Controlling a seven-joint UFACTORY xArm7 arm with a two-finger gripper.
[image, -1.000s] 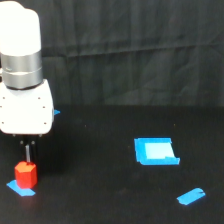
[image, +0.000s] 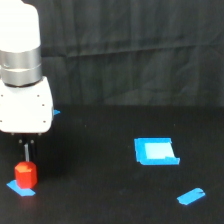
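A small red block (image: 26, 175) stands on a blue tape patch (image: 19, 188) at the lower left of the camera view. Directly above it is my gripper (image: 27, 159), its thin dark fingers pointing down from the white arm (image: 26, 105). The fingertips come to about the top of the block. They are too small and dark against the background to show whether they touch the block or how far apart they stand.
Right of centre, blue tape frames a white square (image: 158, 151) on the black table. A blue tape strip (image: 191, 196) lies at the lower right, and another blue bit (image: 56, 112) shows behind the arm. The middle of the table is clear.
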